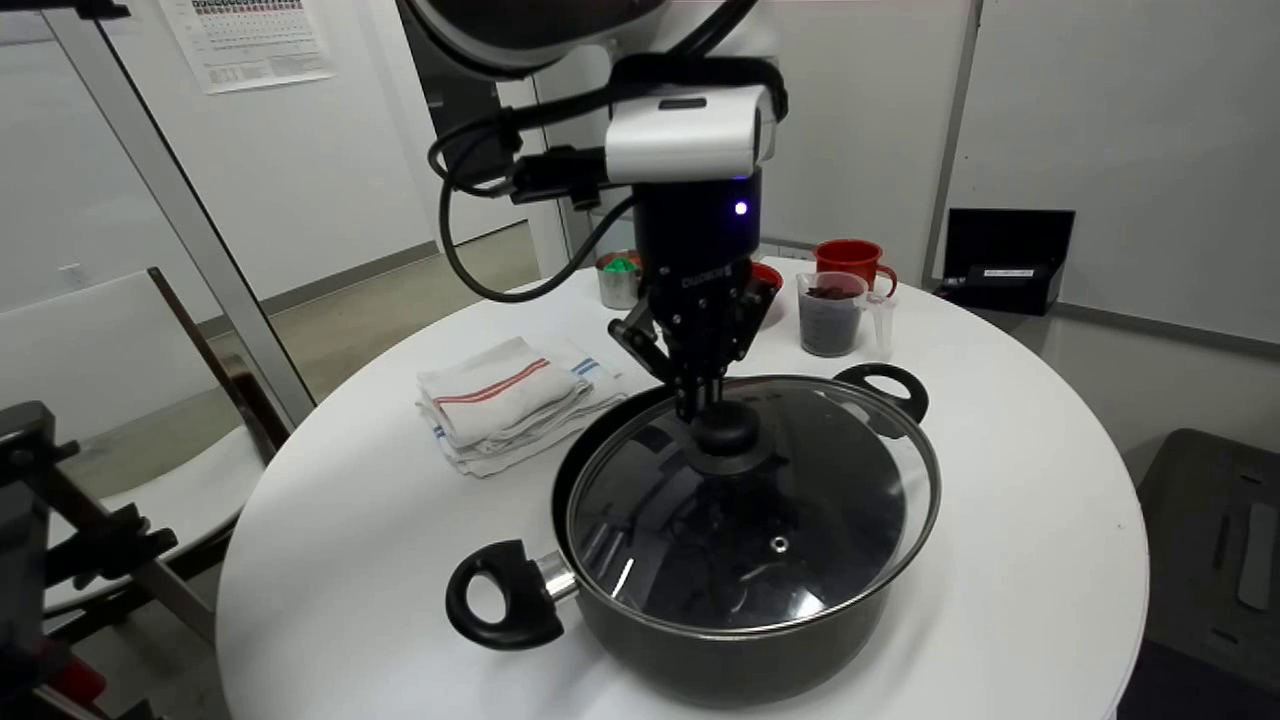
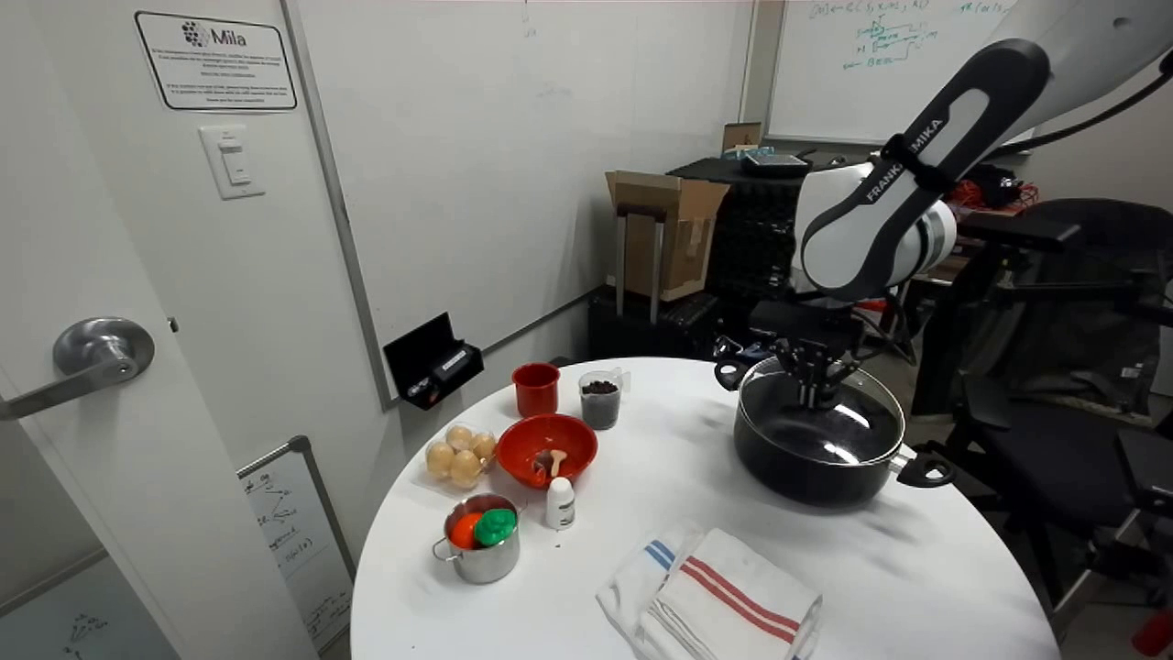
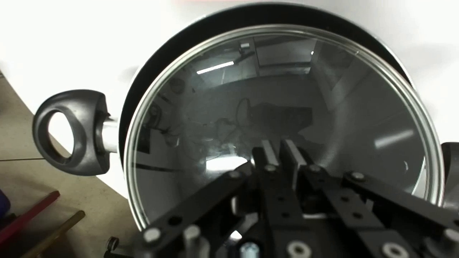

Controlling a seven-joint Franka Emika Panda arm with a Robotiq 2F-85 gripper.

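Observation:
A dark pot (image 1: 720, 666) stands on the white table under a glass lid (image 1: 816, 528). The lid sits off-centre, leaving a dark crescent of the pot's opening exposed along one side in the wrist view. Its black knob (image 1: 727, 427) is right by my gripper (image 1: 703, 398), which points down from above. In the wrist view the fingers (image 3: 270, 151) are close together with a narrow gap. No knob shows between them there; whether they touch it is unclear. One black pot handle (image 3: 71, 131) extends left in that view.
Folded towels (image 1: 510, 402) lie beside the pot. Across the table are a red bowl (image 2: 528, 434), a red mug (image 2: 536, 387), a measuring cup (image 2: 600, 407), eggs (image 2: 462, 462), a white bottle (image 2: 561, 504) and a small metal pot (image 2: 487, 563). Clear table surrounds much of the large pot.

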